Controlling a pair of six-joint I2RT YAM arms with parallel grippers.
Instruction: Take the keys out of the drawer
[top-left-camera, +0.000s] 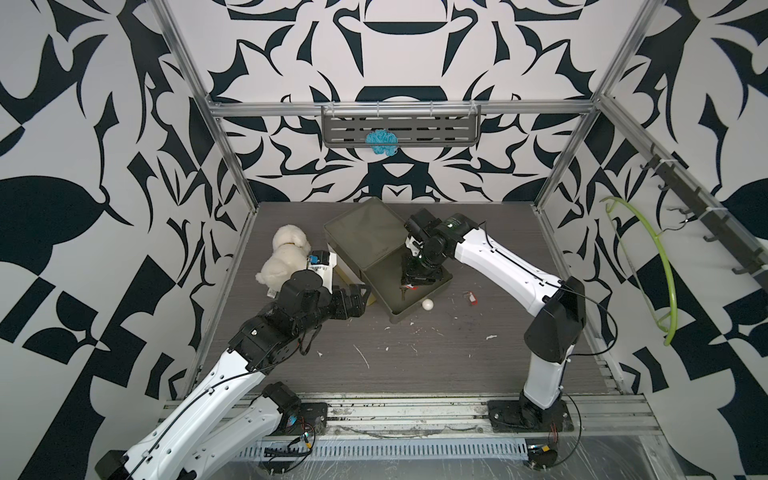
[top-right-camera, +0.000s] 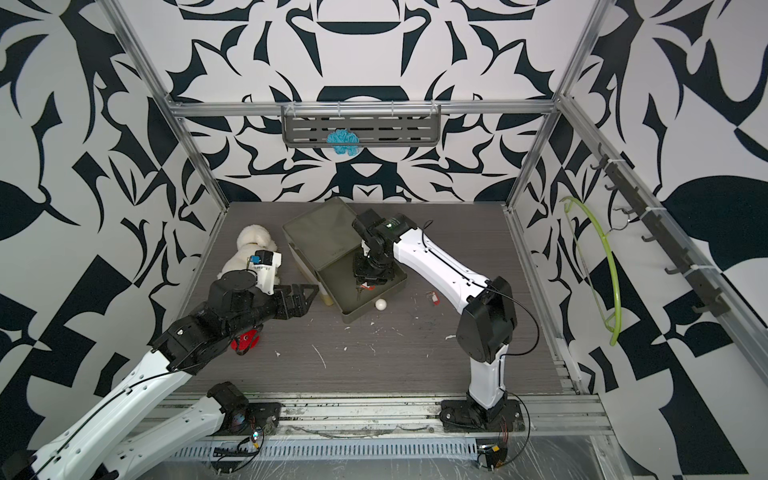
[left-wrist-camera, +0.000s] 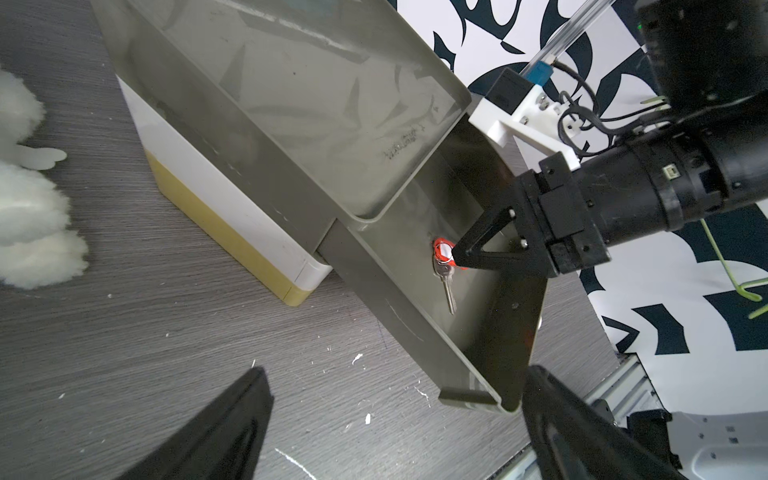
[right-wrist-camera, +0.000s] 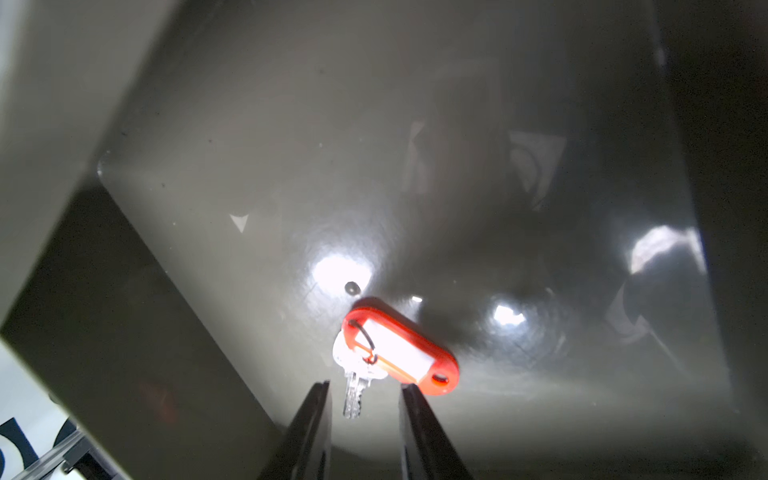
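Observation:
The grey-olive drawer box (left-wrist-camera: 396, 308) sits mid-table with its front compartment uncovered. Inside, a key (right-wrist-camera: 353, 392) on a red tag (right-wrist-camera: 432, 364) lies on the floor. My right gripper is down in the compartment, part open, its fingertips on either side of the key shaft in the right wrist view, above it or beside it; I cannot tell if they touch. My left gripper hangs open left of the box, with nothing between its fingers.
A white plush toy (top-left-camera: 284, 264) lies left of the box. A white ball (top-left-camera: 428, 305) and a small red item (top-left-camera: 470, 299) lie in front and to the right. The near table is mostly clear. A blue puff (top-left-camera: 382, 142) sits on the back rack.

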